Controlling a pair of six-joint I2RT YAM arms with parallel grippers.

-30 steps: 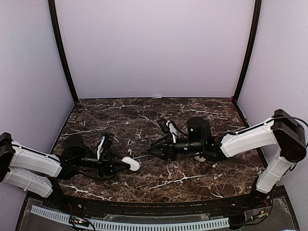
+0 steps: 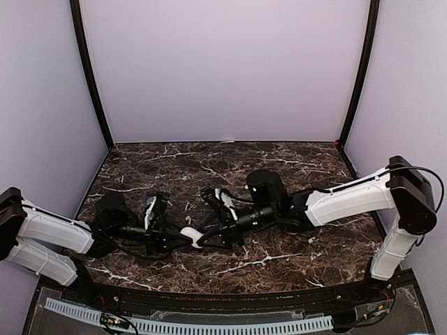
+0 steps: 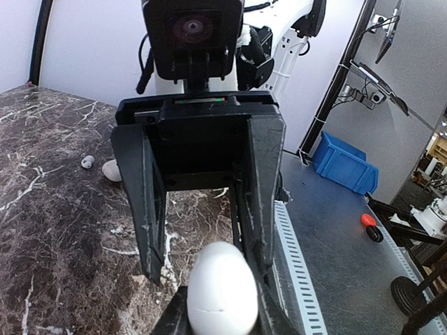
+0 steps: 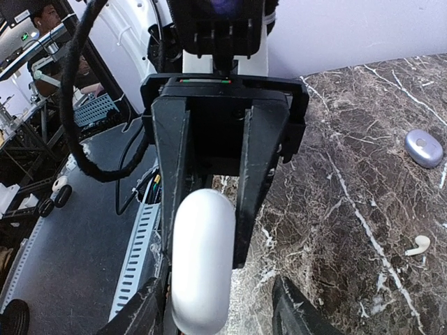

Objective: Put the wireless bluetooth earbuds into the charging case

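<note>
A white, rounded charging case sticks out from my left gripper, which is shut on its left end above the table. From the right, my right gripper has its open fingers around the other end of the case. In the right wrist view the white case stands between those fingers, with a clear gap at the right finger. The left wrist view shows the case end-on before the right gripper. A white earbud lies on the table.
A lilac oval case rests on the marble table behind the earbud. In the left wrist view, a small white object and a rounded pale one lie on the marble. The table's far half looks mostly clear.
My right gripper has moved left across the table, from apart to around the case's free end. The left gripper and the case have stayed almost in place.
</note>
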